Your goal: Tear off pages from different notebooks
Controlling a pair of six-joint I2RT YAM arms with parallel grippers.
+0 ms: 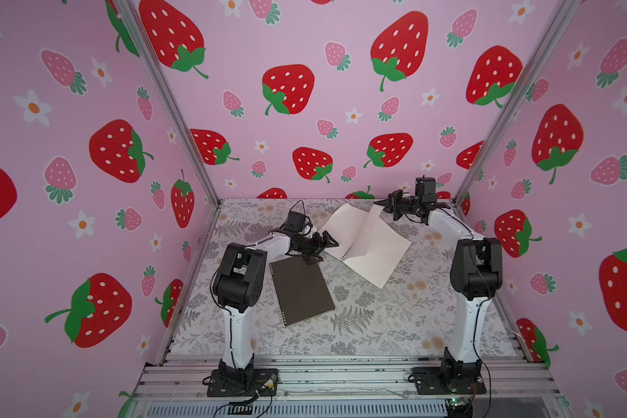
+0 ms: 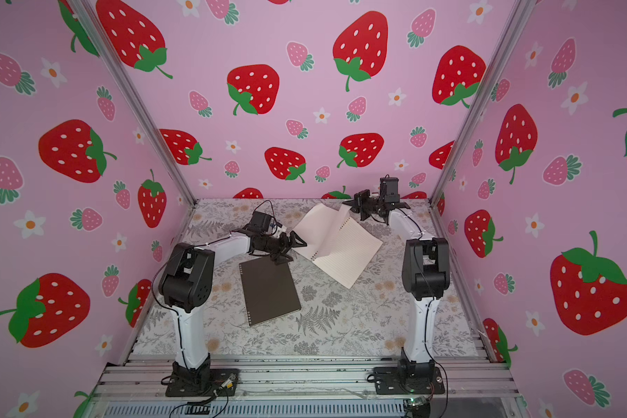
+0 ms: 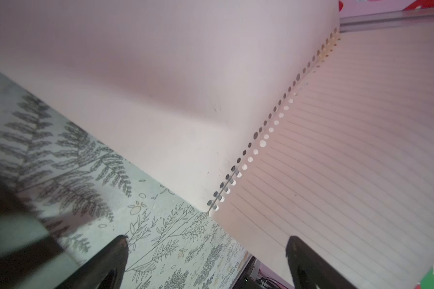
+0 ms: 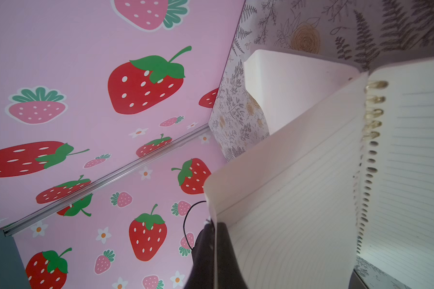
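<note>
An open white spiral notebook (image 1: 381, 261) lies tilted at the back centre, one page (image 4: 284, 212) raised upward from its binding. My right gripper is shut on that page's edge, above the back right of the notebook. My left gripper hangs open over the notebook's left part, its fingers apart with nothing held; the perforated binding shows beneath it in the left wrist view. A dark-covered spiral notebook (image 1: 303, 292) lies closed on the front left, partly under the left gripper.
The floral table (image 1: 411, 320) is clear at the front right and far left. Strawberry-printed walls and metal rails enclose it on the sides and back.
</note>
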